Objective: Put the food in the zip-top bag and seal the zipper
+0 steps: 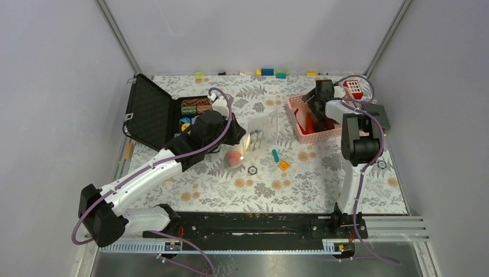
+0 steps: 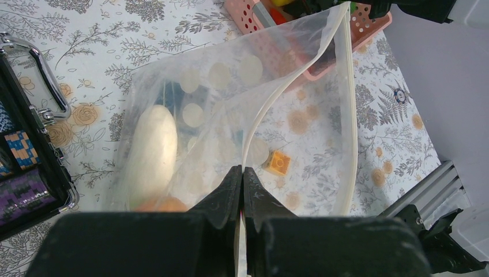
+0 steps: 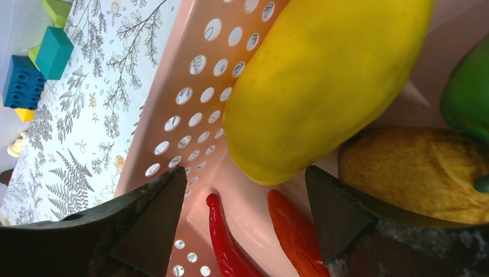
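Note:
The clear zip top bag holds a long pale food item and a peach-coloured round one. My left gripper is shut on the bag's edge. In the pink basket, my right gripper is part open, its fingers low around the tip of a yellow mango-like fruit. Also inside are a red chili, an orange carrot-like piece, a brown lumpy food and a green vegetable.
An open black case with small items stands left of the bag. Toy blocks line the back edge; a teal piece and yellow block lie right of the bag. The front middle is clear.

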